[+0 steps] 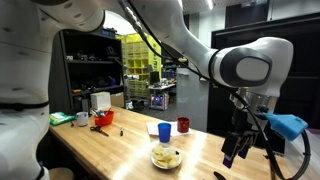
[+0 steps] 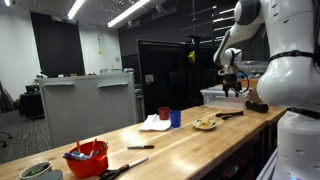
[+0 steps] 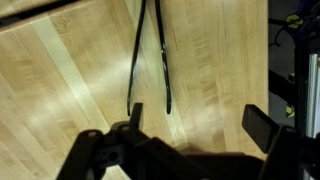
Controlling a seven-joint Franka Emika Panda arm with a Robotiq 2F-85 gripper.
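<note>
My gripper stands open above the wooden table, its dark fingers wide apart at the lower edge of the wrist view with nothing between them. In that view a black two-pronged utensil, perhaps tongs, lies on the wood just beyond the fingers. Its prongs end near the middle of the picture; its other end is cut off at the top. From exterior view 1, the gripper hangs over the table's near right part, above a dark utensil. Exterior view 2 shows it small, at the far right.
A bowl of yellowish food sits left of the gripper, with a blue cup and a red mug behind. A red container with tools stands at the table's other end. The table edge runs along the wrist view's right side.
</note>
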